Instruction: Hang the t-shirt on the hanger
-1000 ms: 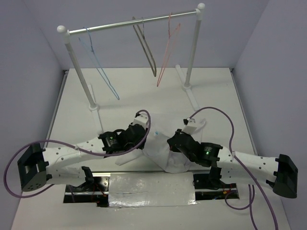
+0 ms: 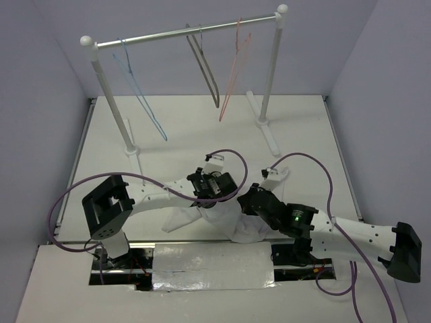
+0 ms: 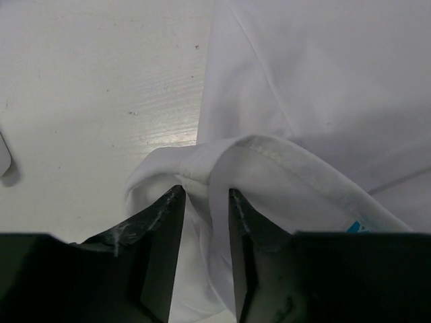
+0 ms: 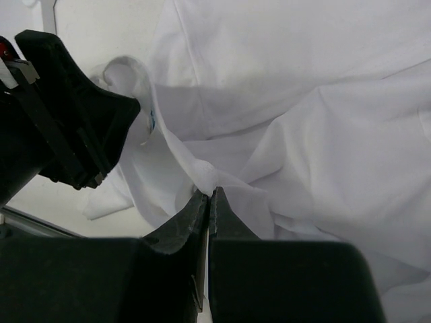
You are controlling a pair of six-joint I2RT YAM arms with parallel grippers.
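Note:
The white t-shirt lies rumpled on the white floor beneath both arms. In the left wrist view my left gripper is part open over a raised fold, with cloth between or just beneath its fingertips; whether it grips cannot be told. My right gripper is shut at the tip of a raised strip of the shirt, which appears pinched in it. The left gripper's black body shows beside that strip in the right wrist view. Blue, dark and pink hangers hang from the rail.
The rack's rail spans the back, on two posts with feet at left and right. The floor between the posts, behind the shirt, is clear. Grey walls enclose both sides.
My left arm has moved right and slightly toward the back over the shirt, covering more of it. The right arm has shifted only slightly to the right. The hangers sway a little.

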